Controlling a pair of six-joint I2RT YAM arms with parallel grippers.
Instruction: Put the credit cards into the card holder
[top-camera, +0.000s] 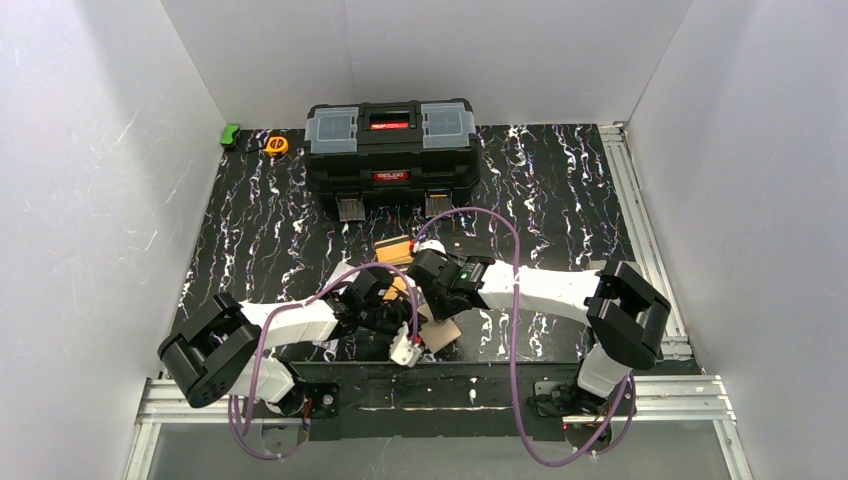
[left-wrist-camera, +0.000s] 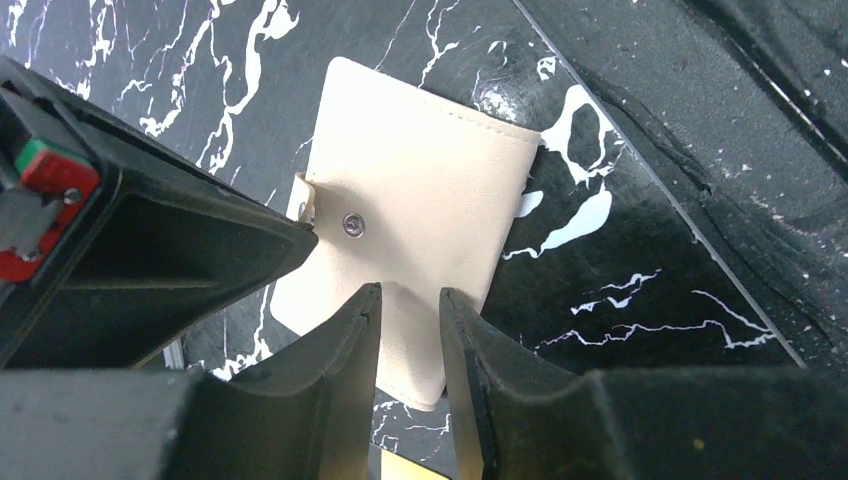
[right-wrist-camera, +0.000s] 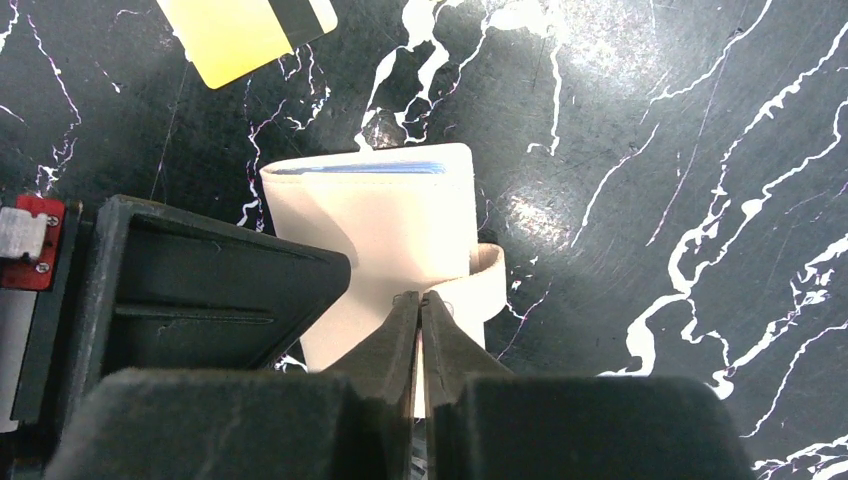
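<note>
The cream card holder (top-camera: 440, 334) (left-wrist-camera: 420, 180) (right-wrist-camera: 350, 250) lies at the front centre of the dark marbled table, a blue edge showing in its top slot and a loop strap with a snap stud. My left gripper is over the holder, its fingertips slightly apart at one edge. My right gripper is at the holder's strap, fingertips nearly closed; whether they pinch it is unclear. Both grippers crowd together in the top view. A yellow card (right-wrist-camera: 240, 35) lies apart from the holder, and orange cards (top-camera: 392, 246) lie behind the grippers.
A black toolbox (top-camera: 390, 155) stands at the back centre. An orange tape (top-camera: 276, 145) and a green object (top-camera: 229, 133) sit at the back left. The table's front edge runs close to the holder; white walls enclose both sides. The right of the table is mostly clear.
</note>
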